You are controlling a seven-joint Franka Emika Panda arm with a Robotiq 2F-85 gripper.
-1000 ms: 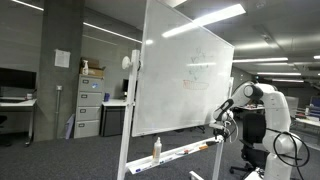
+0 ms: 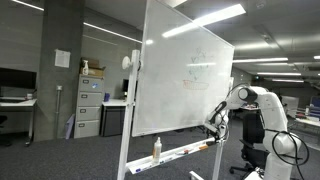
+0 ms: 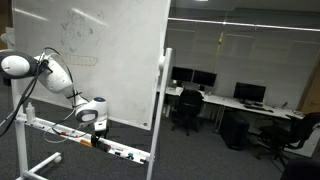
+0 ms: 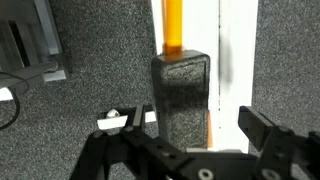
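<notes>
In the wrist view, a dark rectangular block, seemingly a whiteboard eraser, lies on the white tray and overhangs its left edge. An orange marker meets the block's far end. My gripper is open, with one finger on either side of the block's near part; neither visibly presses on it. The exterior views show the gripper low at the tray below the whiteboard. The block is too small to make out there.
A bottle stands on the tray, away from the gripper. Small items lie along the tray's other end. The whiteboard rises close behind the arm. Chairs and desks stand farther off, with open carpet between.
The arm has come down over the last second, bringing the gripper lower toward the tray and slightly left in exterior view 1. The whiteboard and bottle have stayed put.
</notes>
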